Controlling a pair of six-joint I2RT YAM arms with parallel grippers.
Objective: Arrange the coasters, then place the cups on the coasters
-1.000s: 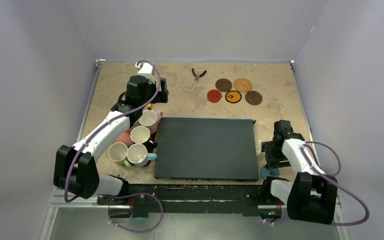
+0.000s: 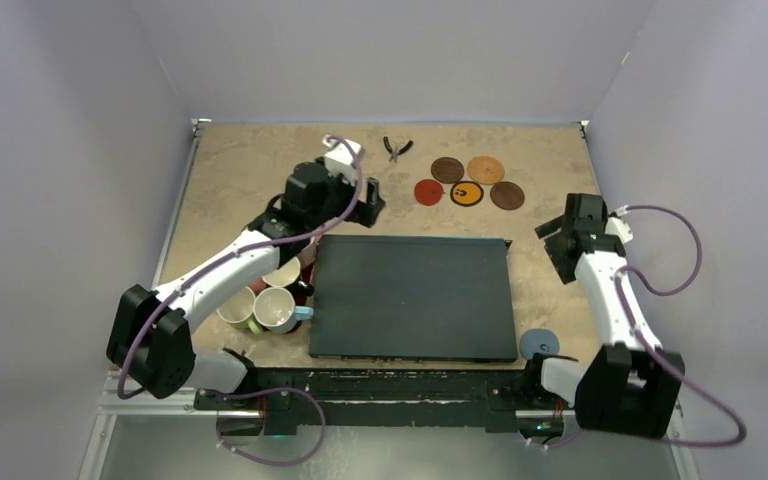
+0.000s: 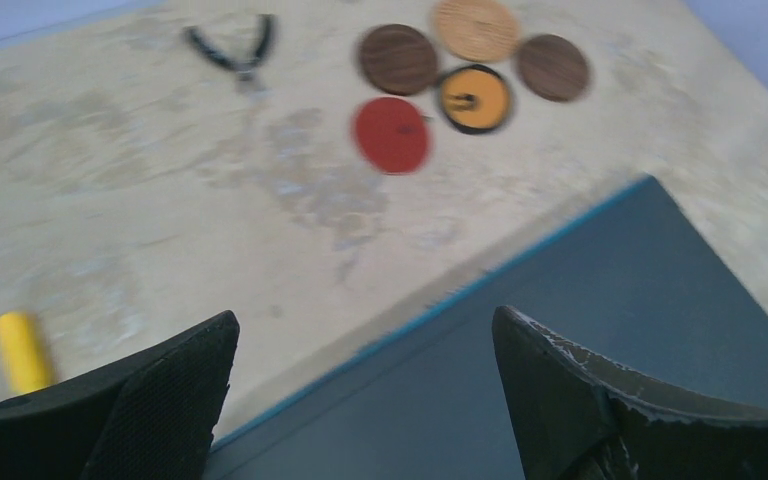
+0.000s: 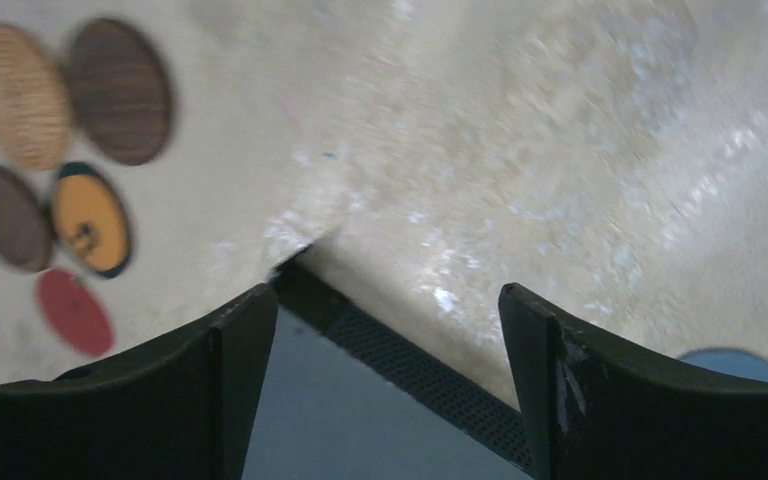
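Observation:
Several cups stand crowded on the left of the table, among them a white cup with a blue handle [image 2: 277, 309] and one with a green handle [image 2: 237, 306]; my left arm covers part of the group. Several round coasters lie at the back, including a red coaster [image 2: 428, 192] and an orange face coaster [image 2: 467, 193]. A blue coaster [image 2: 539, 344] rests alone at the front right. My left gripper is open above the box's back left, empty. My right gripper hangs over the right side, its fingers apart with nothing between them.
A large dark flat box [image 2: 415, 298] fills the middle of the table. Black-handled pliers [image 2: 397, 148] lie at the back, and a yellow object [image 3: 22, 352] shows in the left wrist view. Bare table stretches along the back left and right side.
My left arm has swung right, from above the cups' back end to the box's back left. My right arm has moved back, away from the blue coaster. Cups and coasters look unmoved.

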